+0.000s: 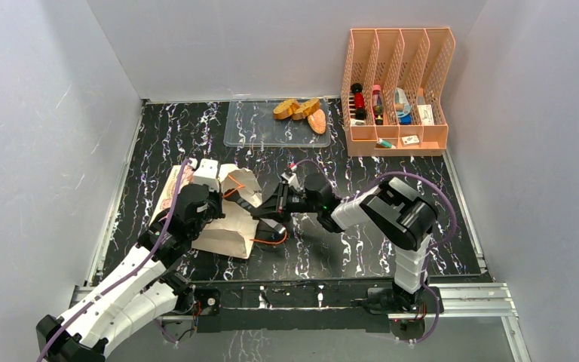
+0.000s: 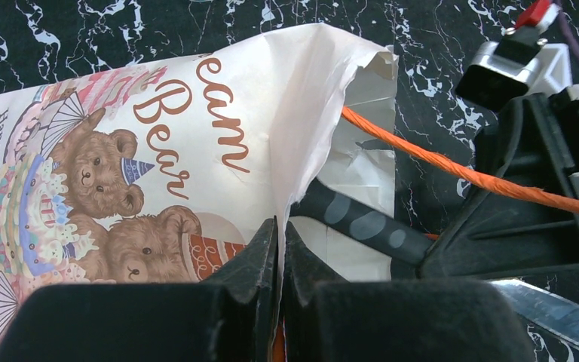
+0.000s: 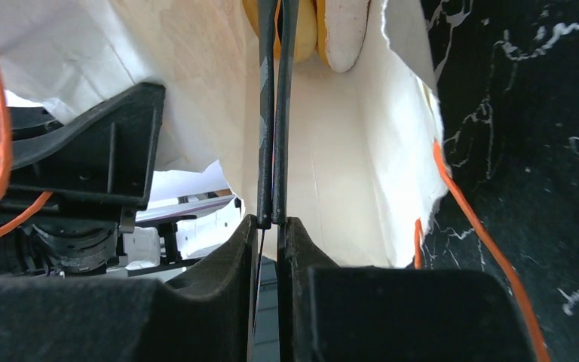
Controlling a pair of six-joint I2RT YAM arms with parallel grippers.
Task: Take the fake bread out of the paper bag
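Observation:
The paper bag [image 2: 196, 151], printed with bears, lies on its side with its mouth toward the right. My left gripper is shut on the upper edge of that mouth, the thin paper running between its fingers. Black-tipped tongs [image 3: 266, 151] with a silver metal part [image 2: 558, 313] are gripped by my right gripper, which is outside the mouth. The tongs' black arms reach into the bag. Deep inside lie a yellow bread piece [image 3: 306, 38] and a pale-edged orange-brown one [image 3: 343, 34]; whether the tongs touch them, I cannot tell.
Orange string handles [image 3: 490, 241] hang at the mouth, one close to my right gripper. A clear tray [image 1: 252, 132] at the back holds bread slices [image 1: 296, 109]. An orange divided rack [image 1: 399, 143] stands back right. The front right part of the table is clear.

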